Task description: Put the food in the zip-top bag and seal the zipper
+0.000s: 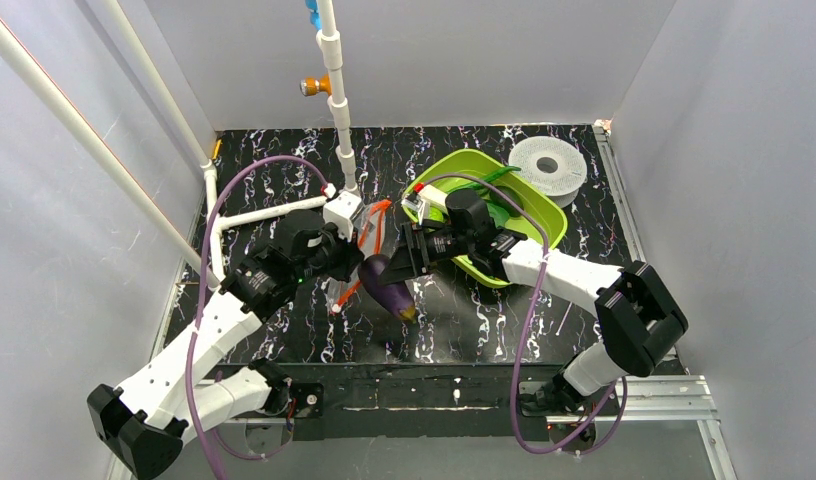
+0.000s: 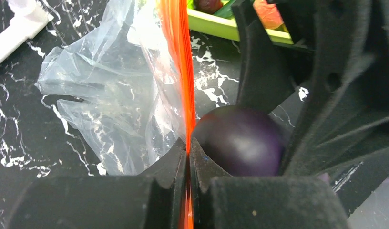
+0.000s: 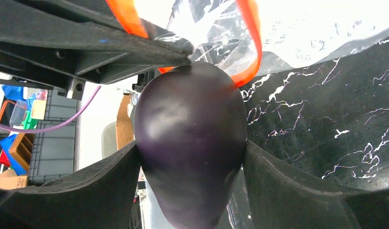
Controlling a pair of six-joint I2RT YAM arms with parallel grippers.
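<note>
My left gripper is shut on the orange zipper edge (image 2: 179, 52) of the clear zip top bag (image 2: 111, 81), which hangs limp over the counter. My right gripper (image 1: 392, 272) is shut on a dark purple eggplant (image 3: 192, 119), its fingers pressing on both sides. In the right wrist view, the bag's two orange edges stand apart as an open mouth, and the eggplant's rounded end lies right at the lower orange edge (image 3: 249, 71). Whether that end is past the rim cannot be told. The left gripper's fingers (image 3: 111, 50) pass close beside it.
A green basin (image 1: 559, 240) with vegetables stands behind and under the right arm. Beside it at the back lies a white roll (image 1: 564, 170). White pipes (image 1: 269, 212) stand left and behind the bag. The front of the marbled counter (image 1: 464, 330) is clear.
</note>
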